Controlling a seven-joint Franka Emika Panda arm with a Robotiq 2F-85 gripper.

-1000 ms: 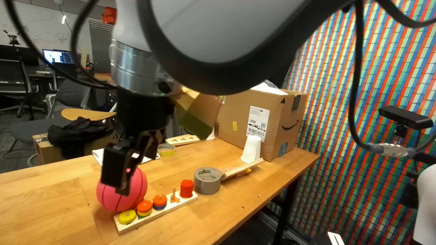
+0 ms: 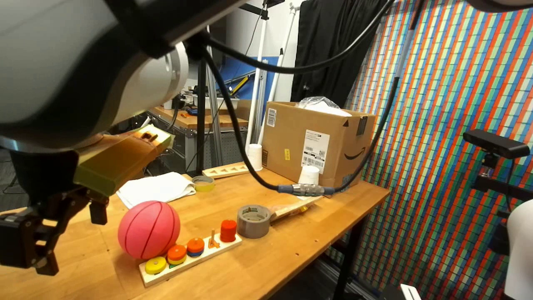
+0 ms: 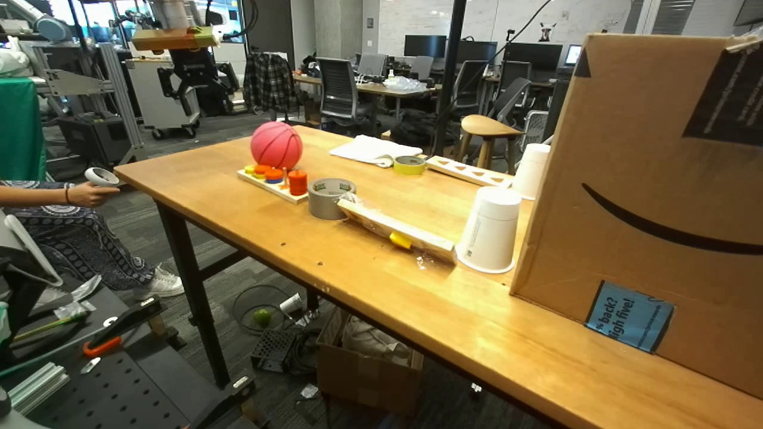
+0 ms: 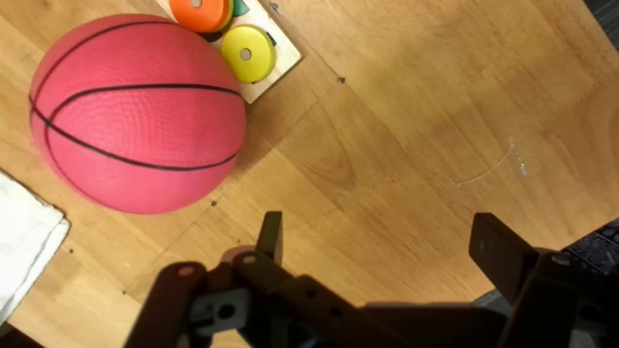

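My gripper stands open above bare table, its two fingers wide apart and nothing between them. In exterior view 1 the gripper (image 2: 75, 242) is at the far left, beside the pink ball (image 2: 149, 229). The ball (image 4: 138, 114) has black seams and fills the upper left of the wrist view, clear of both fingers. Touching or close to it lies a pale wooden stacking board (image 3: 273, 185) with yellow, orange, blue and red discs. In the wrist view only the board's end with a yellow disc (image 4: 248, 53) and an orange disc shows.
Past the board stand a grey tape roll (image 2: 253, 221), a wrapped wooden piece (image 3: 397, 230), white cups (image 3: 491, 229) and a large cardboard box (image 2: 320, 142). A white cloth (image 3: 375, 150) and a yellow tape roll (image 3: 409, 165) lie behind. Bare table spreads beneath the gripper.
The arm and gripper have swung left in exterior view 1, from in front of the ball to its left side. The ball and the board have stayed put.
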